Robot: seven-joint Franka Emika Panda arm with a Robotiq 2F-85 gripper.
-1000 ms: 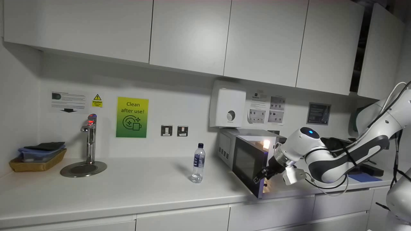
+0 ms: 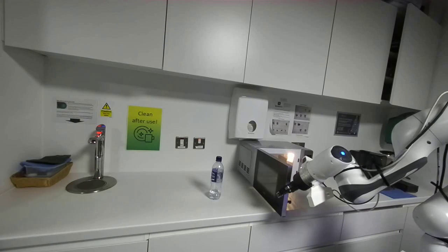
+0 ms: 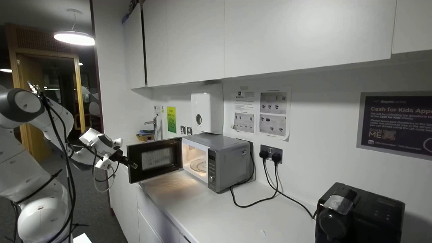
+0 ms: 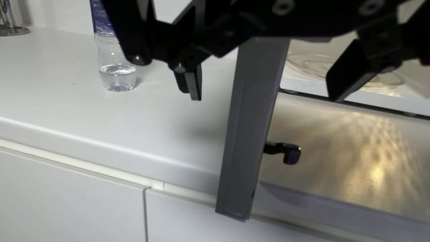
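The microwave (image 3: 235, 162) stands on the counter with its door (image 3: 135, 176) swung wide open and its inside lit. At the door's free edge (image 4: 252, 121) my gripper is open, and that edge runs between its spread fingers. One finger (image 2: 280, 193) shows against the door's outer face; another (image 3: 132, 164) shows on the inner side. Whether either touches the door I cannot tell. A dark latch hook (image 4: 292, 154) juts from the inner side below my fingers. The glass turntable (image 3: 199, 164) inside looks empty.
A clear water bottle (image 2: 216, 178) stands upright on the counter left of the door. Farther left are the tap (image 2: 99, 155) and a basket (image 2: 42, 176). A coffee machine (image 3: 358, 214) and cables lie beyond the microwave. The counter's middle left is clear.
The arm's wrist and forearm have shifted slightly, the wrist a little lower and to the right. My fingertips remain near the same spot at the door. Door and bottle have not moved.
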